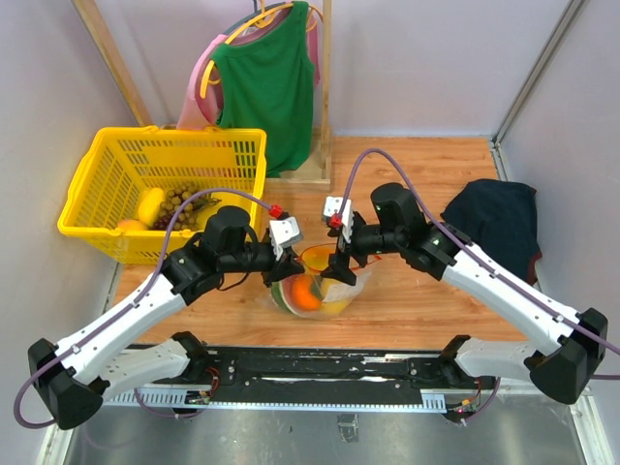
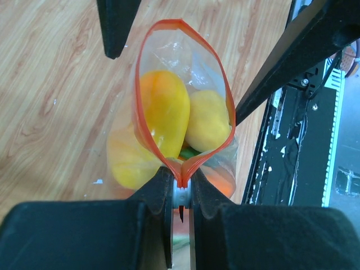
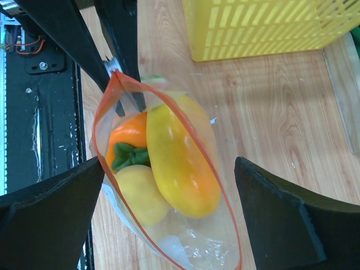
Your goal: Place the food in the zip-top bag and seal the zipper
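Observation:
The clear bag with an orange-red zip rim (image 2: 223,73) gapes wide, holding food: a yellow mango (image 3: 183,160), a pale round fruit (image 3: 140,194), an orange piece (image 3: 129,132) and something green (image 3: 128,156). My left gripper is shut on one corner of the rim, which is pinched together there. Open, my right gripper straddles the bag's mouth, one finger (image 2: 119,31) on each side, with the mouth spread between them. In the top view the right gripper hides part of the bag (image 1: 308,295).
A yellow basket (image 1: 218,145) with more fruit stands at the back left. Behind it hangs a green top (image 1: 266,87) on a rack. Dark cloth (image 1: 494,218) lies at the right; the wooden table (image 1: 426,315) is bare between.

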